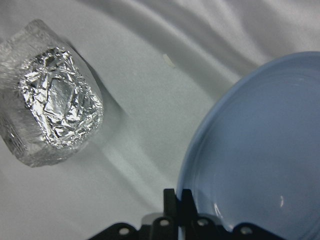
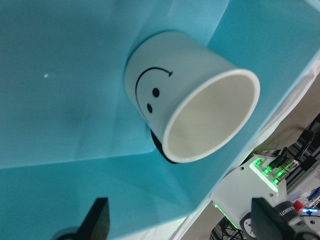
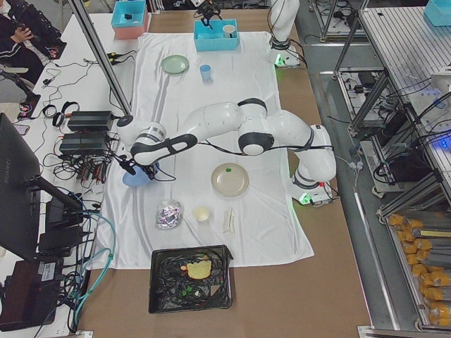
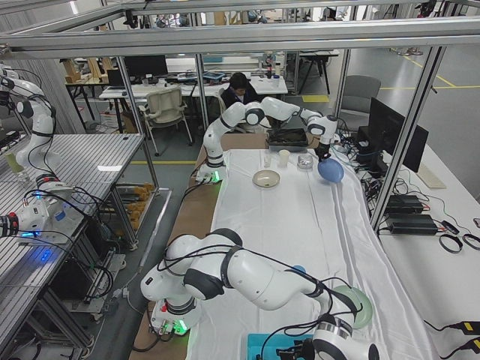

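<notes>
My left gripper is shut on the rim of a blue plate (image 1: 257, 145), seen raised in the camera right view and beside a foil-topped container (image 1: 57, 97) in the left wrist view. My right gripper is open over a light blue bin (image 2: 70, 85), where a white cup (image 2: 150, 70) with a drawn smile stands upright.
A beige plate (image 3: 230, 179), a cream cup (image 3: 201, 214) and a green plate (image 3: 175, 63) with a blue cup (image 3: 205, 72) stand on the white cloth. A black tray (image 3: 190, 296) sits at the near end.
</notes>
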